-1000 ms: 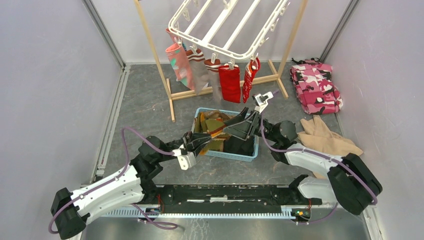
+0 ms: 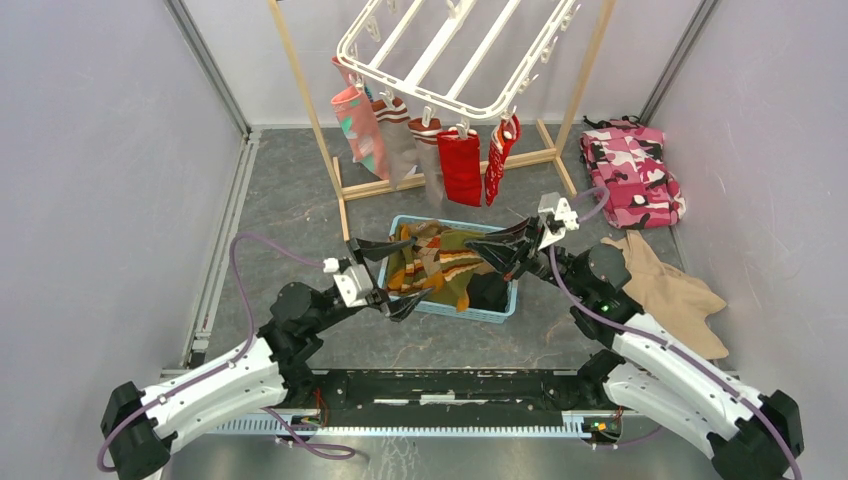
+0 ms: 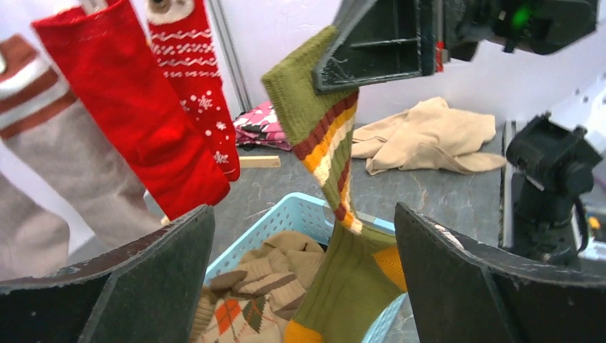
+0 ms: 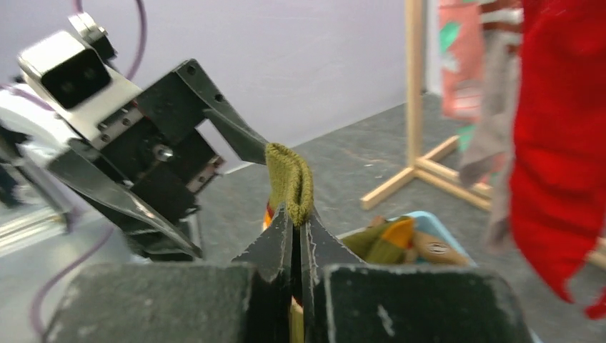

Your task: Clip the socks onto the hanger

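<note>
An olive sock with orange, red and cream stripes hangs from my right gripper, which is shut on its top. Below, its lower part hangs in the air above the blue basket of brown and olive socks. My left gripper is open beside it, to the left in the top view. Above the basket several socks hang clipped to the white hanger, including a red sock and a red patterned sock.
A wooden stand holds the hanger. A pink camouflage bag and a tan cloth lie on the right. The floor left of the basket is clear.
My left gripper has opened and let go of the sock. My right gripper has risen and moved slightly right, with the sock in it.
</note>
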